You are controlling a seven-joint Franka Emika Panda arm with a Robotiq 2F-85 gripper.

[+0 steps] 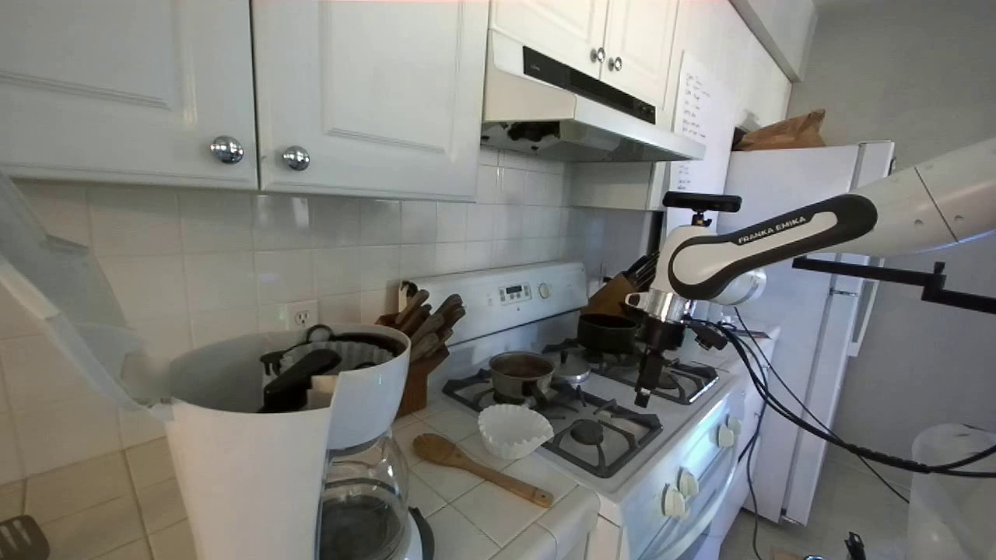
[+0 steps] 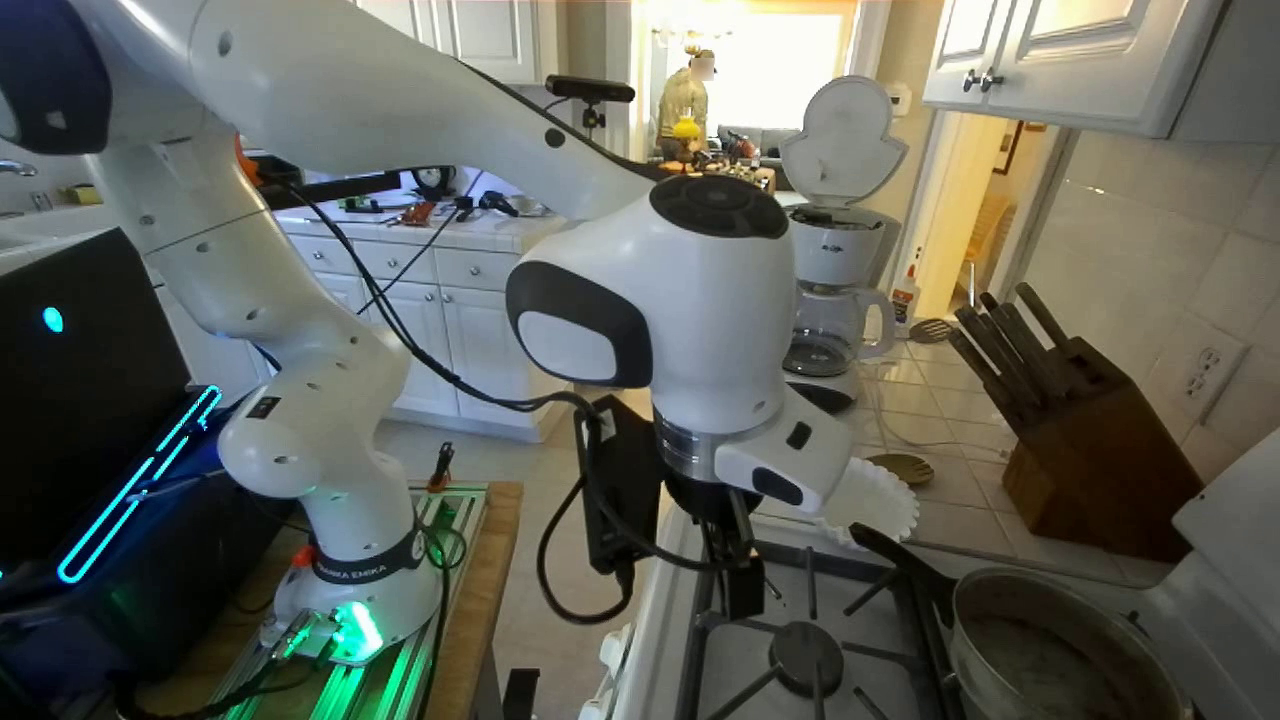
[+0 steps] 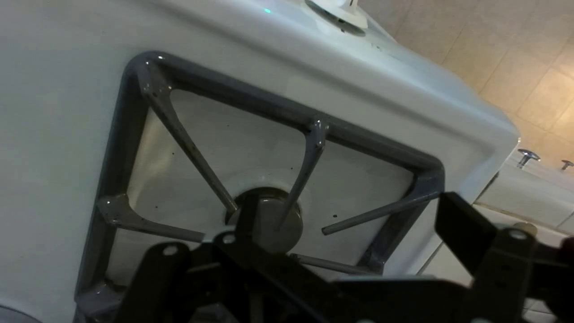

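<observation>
Above the front of the stove, my gripper [image 1: 644, 396] points downward, clear of everything. In the wrist view its two dark fingers [image 3: 452, 215] stand wide apart, with only the burner grate [image 3: 376, 142] and stove top showing behind the gap. A white paper coffee filter [image 1: 514, 430] sits on the tiled counter beside the stove, partly hidden by the arm in exterior view 2. Behind a wooden spoon [image 1: 481, 468] on that counter, the white coffee maker [image 1: 252, 467] has its lid up. A fluted filter [image 1: 341, 355] and a black handle show in its top.
A saucepan [image 1: 520, 375] with a black handle stands on the back burner. Farther along is a dark pot [image 1: 607, 333]. A knife block [image 2: 1098, 456] stands against the wall. The range hood [image 1: 597, 117] hangs above.
</observation>
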